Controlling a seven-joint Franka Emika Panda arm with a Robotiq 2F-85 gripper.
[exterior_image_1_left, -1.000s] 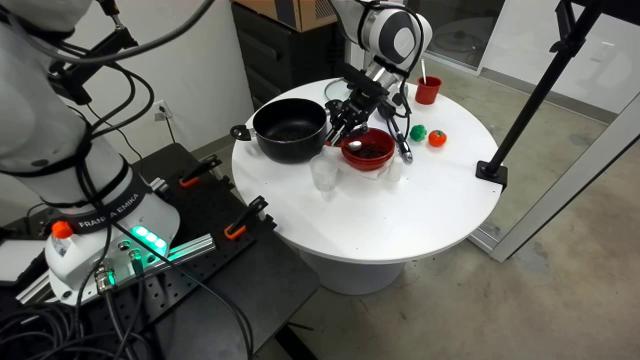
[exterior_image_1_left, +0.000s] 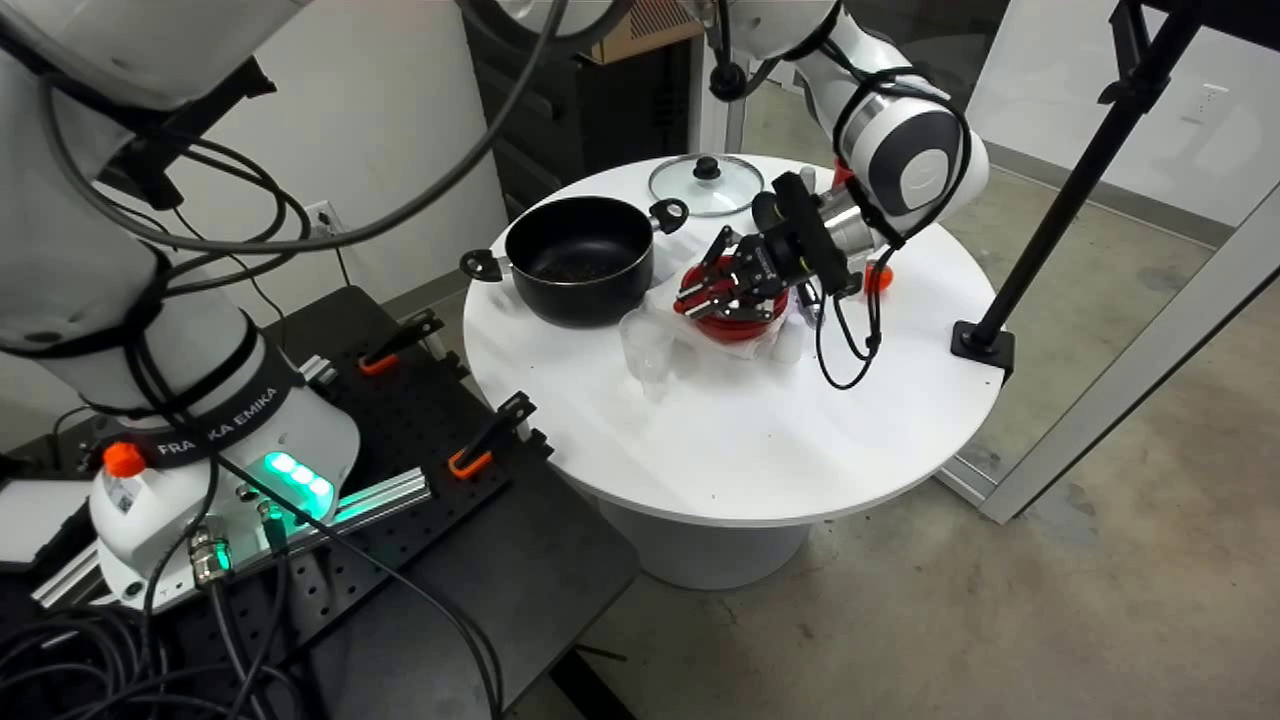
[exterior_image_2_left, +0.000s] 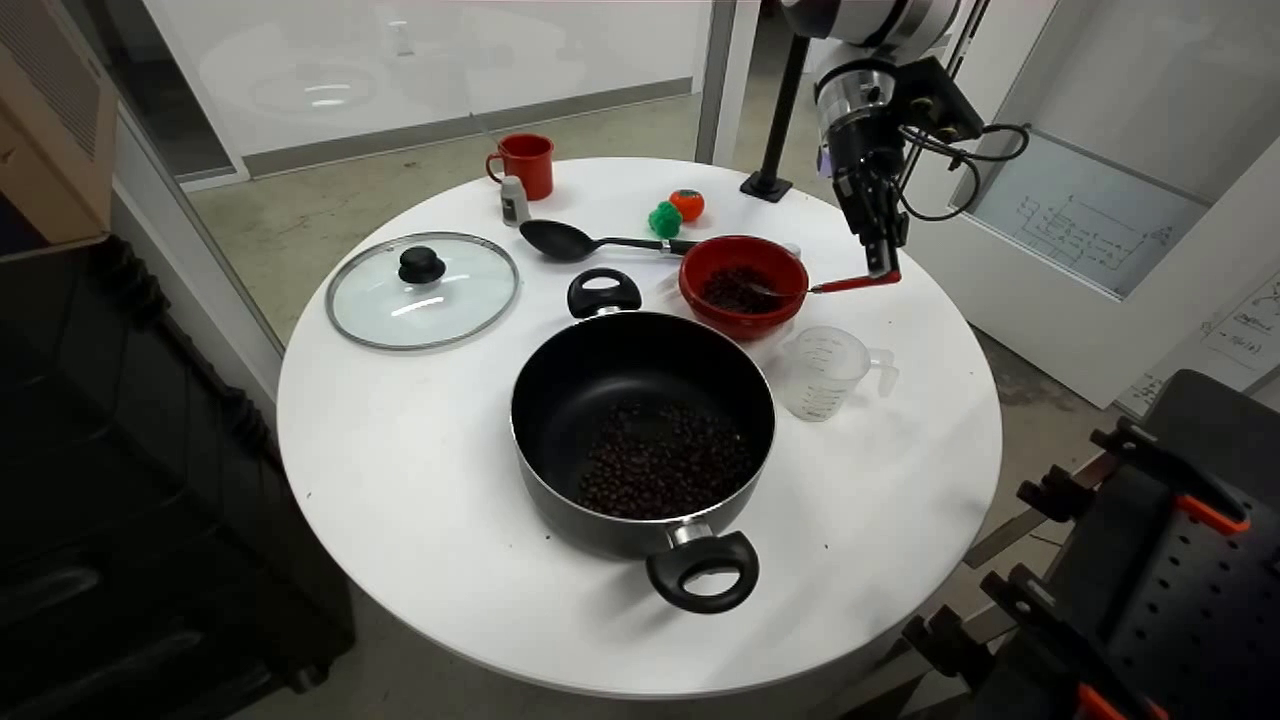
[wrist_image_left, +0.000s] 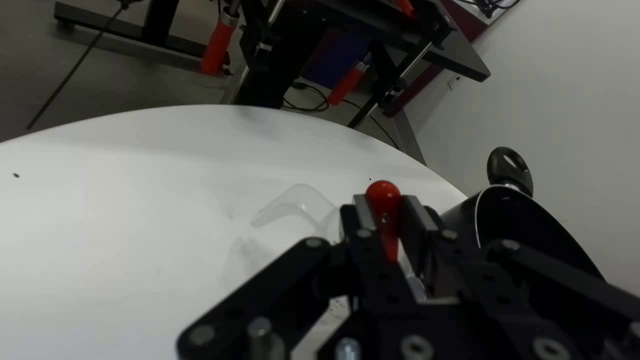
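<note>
My gripper (exterior_image_2_left: 884, 266) is shut on the red handle of a spoon (exterior_image_2_left: 854, 284). In exterior view 2 the spoon's metal end reaches into the red bowl (exterior_image_2_left: 696, 296), which holds dark beans (exterior_image_2_left: 734, 288). The wrist view shows the end of the red handle (wrist_image_left: 384, 207) pinched between the fingers; the spoon's bowl is not clear there. A black pot (exterior_image_2_left: 546, 480) with more dark beans (exterior_image_2_left: 666, 468) on its bottom stands beside the bowl. In exterior view 1 my gripper (exterior_image_1_left: 696, 300) covers much of the red bowl (exterior_image_1_left: 734, 328).
A clear measuring cup (exterior_image_2_left: 822, 374) stands close to the bowl and pot. Behind lie a black ladle (exterior_image_2_left: 564, 241), a green toy (exterior_image_2_left: 665, 220), a tomato (exterior_image_2_left: 686, 204), a grey shaker (exterior_image_2_left: 513, 200), a red mug (exterior_image_2_left: 528, 166) and a glass lid (exterior_image_2_left: 366, 312). The table's front is clear.
The arm has swung right in exterior view 1, away from the pot side and over the red bowl. The gripper still holds the spoon, whose end was visible above the bowl before.
</note>
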